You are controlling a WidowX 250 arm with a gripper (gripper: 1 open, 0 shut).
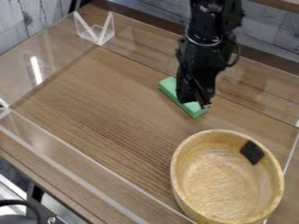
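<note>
My black gripper (200,73) hangs from the top over a green block (184,101) lying on the wooden table, its lower end just above or at the block, partly covering it. The gripper looks shut, with nothing visible between its fingers. Whether it touches the block is hard to tell.
A large tan round bin (228,197) with a small black patch (251,151) inside it, below the rim, stands at the lower right. A clear plastic piece (96,28) is at the back left. The left and middle of the table (82,114) are otherwise clear.
</note>
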